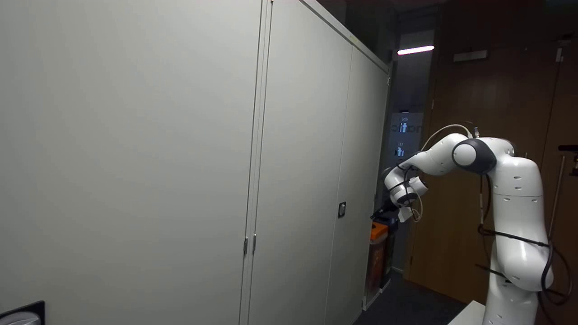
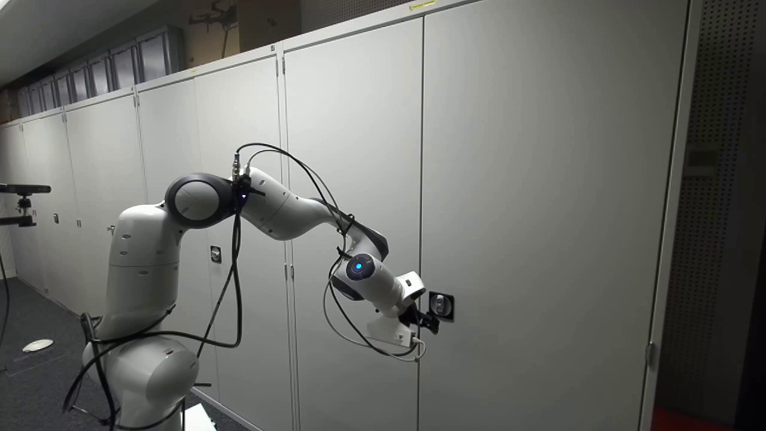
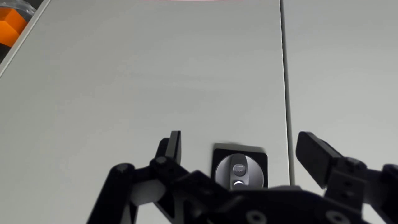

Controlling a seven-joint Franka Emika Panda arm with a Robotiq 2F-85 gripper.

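A tall pale grey cabinet [image 2: 546,158] stands with its doors closed. On one door sits a round silver lock handle [image 3: 222,173] in a black square plate, beside the vertical seam between the doors; its lower part is hidden behind my gripper's dark body. The same handle [image 1: 342,209] shows small in exterior view 1, and the handle [image 2: 441,305] appears just past my fingers in exterior view 2. My gripper is open, its fingers wide apart to either side of the handle in the wrist view. Nothing is between them, and they look clear of the door.
An orange-topped bin [image 1: 378,232] stands past the cabinet's far end. Cables [image 2: 233,287] hang loosely along the arm. More closed cabinets [image 2: 100,165] line the wall, and the space in front of the doors looks free.
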